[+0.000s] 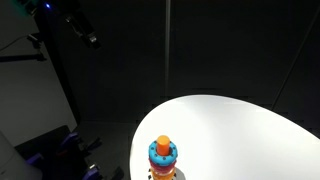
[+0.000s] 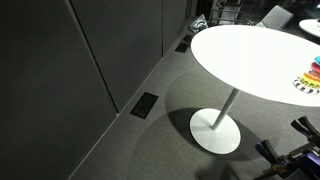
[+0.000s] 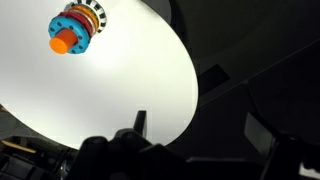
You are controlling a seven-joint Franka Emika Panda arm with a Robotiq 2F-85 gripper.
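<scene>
A stack of coloured rings [image 1: 162, 156] stands on the white round table [image 1: 225, 130], a blue ring on top and an orange peg [image 1: 162, 144] poking out of it. From above, the wrist view shows the same stack [image 3: 75, 28] at upper left, with a black-and-white striped ring at the bottom. In exterior view 2 only part of the stack [image 2: 313, 75] shows at the right edge. My gripper is open and empty, high above and well away from the rings. Its arm comes in at the top left of exterior view 1.
Most of the tabletop [image 2: 255, 55] is bare. Its rounded edge drops to a grey floor [image 2: 165, 135], with one central table leg [image 2: 228, 105] below. Dark wall panels [image 1: 230, 50] stand behind. Dark equipment [image 1: 70, 155] sits left of the table in exterior view 1.
</scene>
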